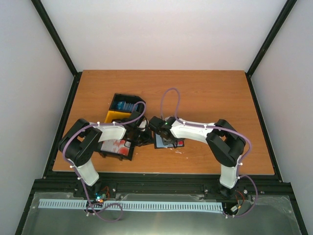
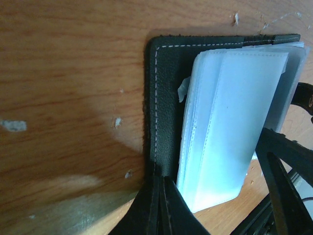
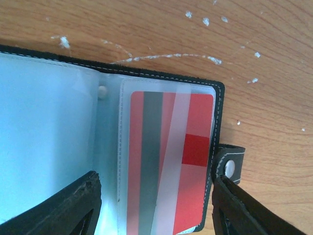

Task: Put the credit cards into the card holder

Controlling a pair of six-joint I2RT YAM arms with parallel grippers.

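In the middle of the table lies the open card holder, a black cover with clear sleeves. A red and grey card shows inside its right-hand sleeve in the right wrist view. My right gripper is over this sleeve, open, with nothing between its fingers. At the holder's left edge my left gripper is shut, its tips meeting the black cover. Whether the cover's edge is pinched there cannot be made out. Pale empty-looking sleeves stand slightly fanned on the left half.
To the left, partly under the left arm, is a black box with blue cards in it. A yellow piece and a red and white item lie nearer. The table's right side is clear.
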